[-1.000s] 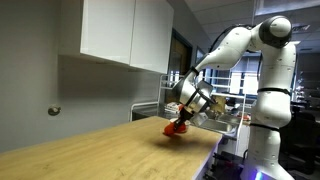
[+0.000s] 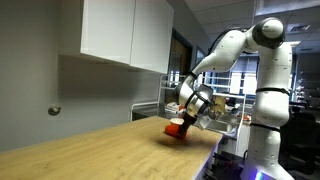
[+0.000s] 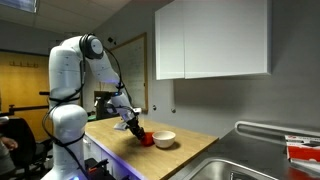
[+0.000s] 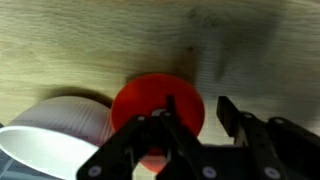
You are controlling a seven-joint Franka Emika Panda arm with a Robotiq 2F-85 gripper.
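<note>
A round red container (image 4: 150, 92) is on the wooden table, seen from above in the wrist view. My open gripper is over its right rim, one dark finger above the red interior and the other outside the edge. Whether the fingers touch the rim cannot be told. Close beside the container is a white bowl (image 4: 62, 128). Exterior view 2 has the red container (image 3: 147, 139) low on the table, with the gripper (image 3: 138, 133) at its side and the white bowl (image 3: 166, 138) to the right.
A long stretch of the wooden table (image 2: 90, 152) is bare. White cabinets (image 2: 115, 35) hang above it. Past the table's end in exterior view 2 there is a sink (image 3: 225, 170), with a rack of red and white items (image 3: 302, 152) farther right.
Compared with a second ago, my gripper sits a little lower at the red container.
</note>
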